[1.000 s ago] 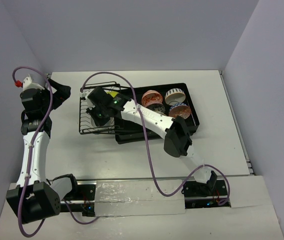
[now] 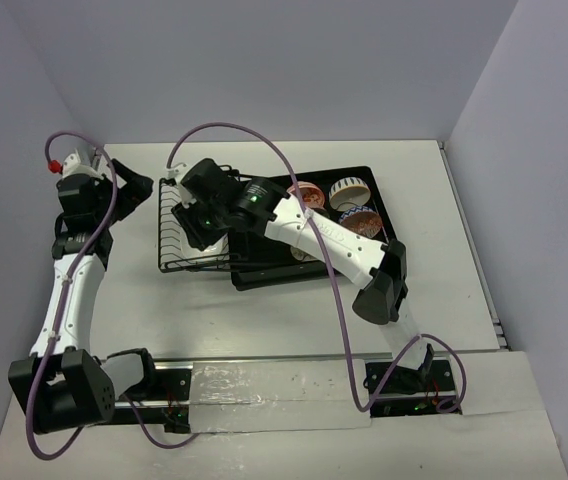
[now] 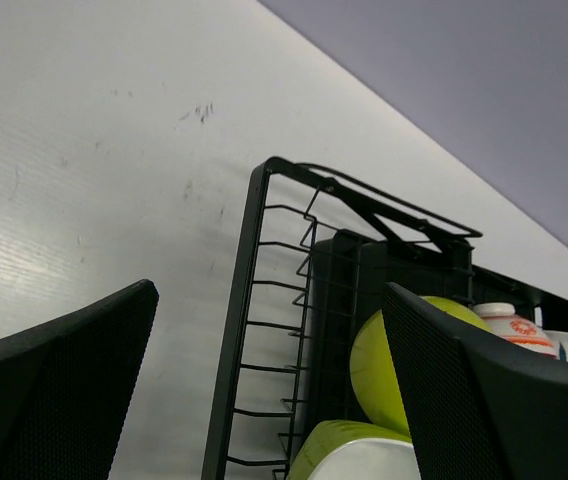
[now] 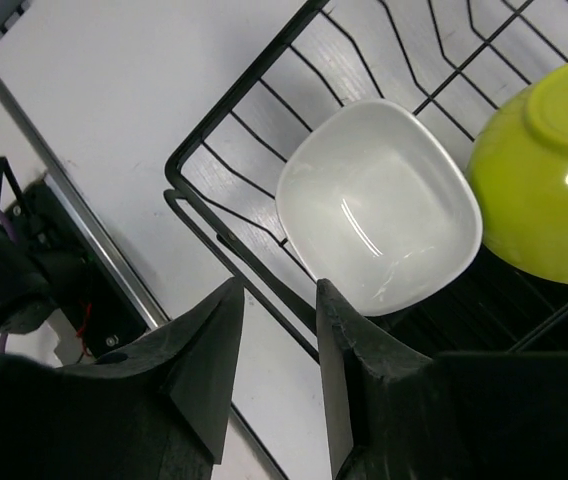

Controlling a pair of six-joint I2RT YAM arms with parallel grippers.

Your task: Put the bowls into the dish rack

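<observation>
The black wire dish rack (image 2: 169, 262) holds a white square bowl (image 4: 379, 205) near one end and a yellow-green bowl (image 4: 549, 165) beside it, turned bottom up. My right gripper hangs over the rack's edge by the white bowl, its fingers part open with nothing seen between them. My left gripper stands wide open and empty to the left of the rack. More bowls sit in the black tray beside the rack: a red one (image 2: 306, 192), a striped one (image 2: 350, 191) and a patterned one (image 2: 360, 222).
The black tray (image 2: 389, 236) lies right of the rack, partly under my right arm. The white table is bare in front of it (image 2: 194, 315) and at the far right. Grey walls stand at the back and both sides.
My right arm has risen and moved toward the near side, away from the white bowl. My left arm has moved slightly to the right.
</observation>
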